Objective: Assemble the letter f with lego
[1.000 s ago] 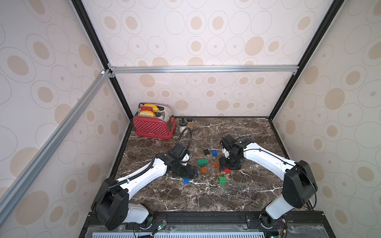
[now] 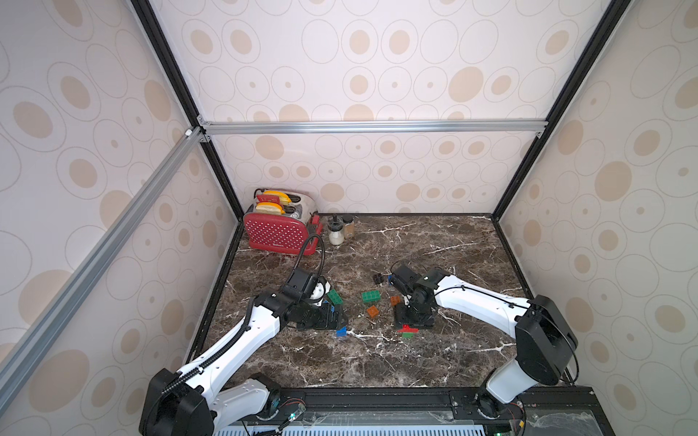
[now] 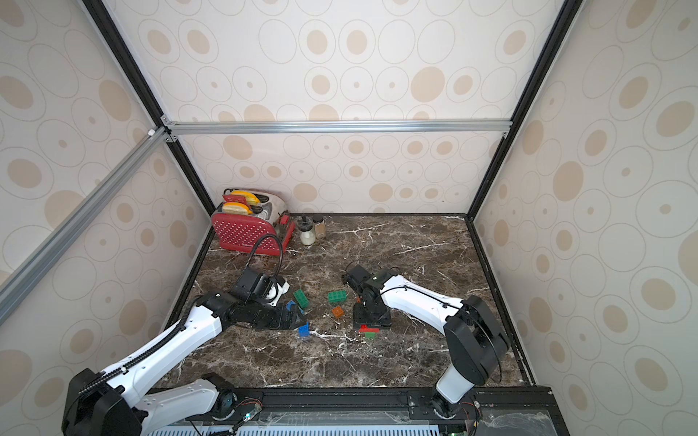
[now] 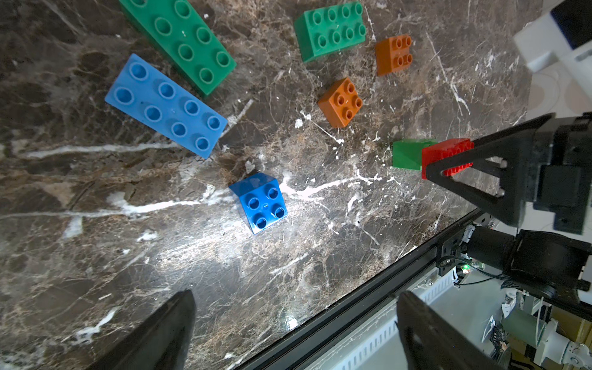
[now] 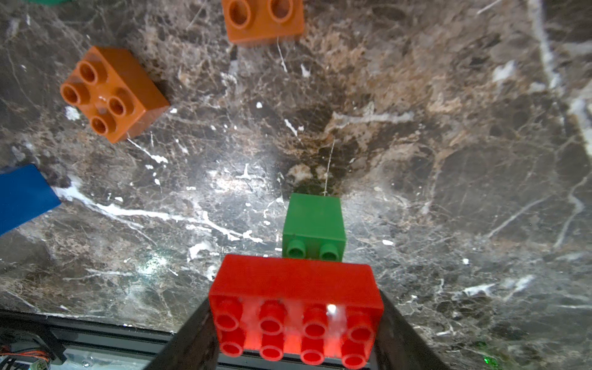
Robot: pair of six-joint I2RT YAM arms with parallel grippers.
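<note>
My right gripper is shut on a red eight-stud brick (image 5: 293, 277), holding it at the near end of a green brick (image 5: 313, 215); whether they touch I cannot tell. My left gripper is open above the table, with a small blue brick (image 4: 262, 209) below it. A long light-blue brick (image 4: 166, 104) and a long green brick (image 4: 175, 46) lie behind that. Another green brick (image 4: 330, 30) and two orange bricks (image 4: 339, 101) lie toward the middle.
A red toaster toy (image 2: 280, 232) and jars (image 2: 336, 234) stand at the back left. Small black and blue pieces lie near the centre back (image 2: 378, 277). The back right of the table (image 2: 465, 239) is clear.
My right gripper has come toward the front with the red brick, over to the green brick. My left arm has shifted left.
</note>
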